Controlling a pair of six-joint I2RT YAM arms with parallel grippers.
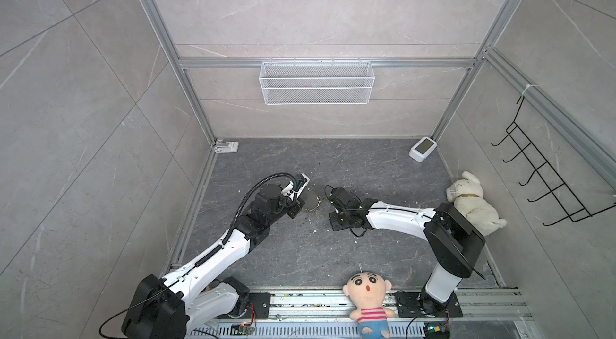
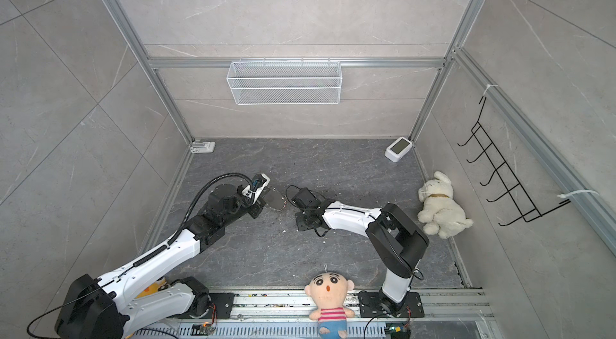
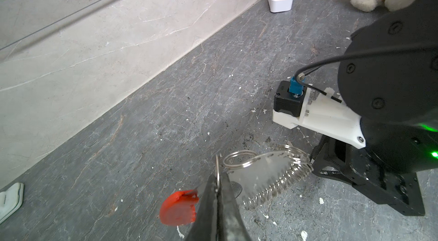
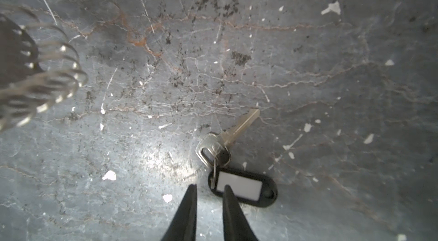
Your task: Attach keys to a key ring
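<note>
My left gripper is shut at its tips on a steel ring assembly (image 3: 269, 174), a plate hung with many small rings, held above the floor; a red piece (image 3: 178, 206) shows beside the fingers. My right gripper is part open, pointing down just short of a key (image 4: 237, 129) on a small ring with a black tag (image 4: 241, 185), which lie on the grey floor (image 4: 136, 81) with nothing seen between its fingertips.
A white device (image 1: 423, 149) stands at the back right. A white plush toy (image 1: 474, 204) lies by the right wall, a doll (image 1: 367, 300) at the front edge. A wire basket (image 1: 316, 82) hangs at the back. The back floor is otherwise clear.
</note>
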